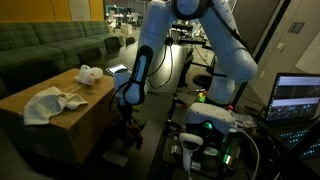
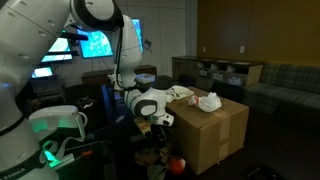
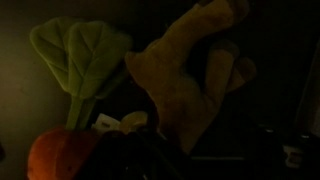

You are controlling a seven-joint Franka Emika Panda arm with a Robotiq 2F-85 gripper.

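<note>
My gripper (image 1: 127,118) points down, low beside the cardboard box. In the wrist view a brown plush toy (image 3: 175,75) with long limbs lies at the centre, its lower end running into the dark area by the fingers. To its left is a plush vegetable with an orange-red body (image 3: 60,155) and green leaves (image 3: 82,55). In exterior view 2 a red object (image 2: 176,166) and a dim brownish shape (image 2: 150,157) lie on the floor below the gripper. The fingers are too dark to show their opening or any contact with the brown toy.
The box (image 2: 222,138) stands close beside the arm. On its top are a white cloth (image 1: 52,104) and a white crumpled item (image 1: 88,75). A laptop (image 1: 294,98) sits at the right. The floor around the toys is very dark.
</note>
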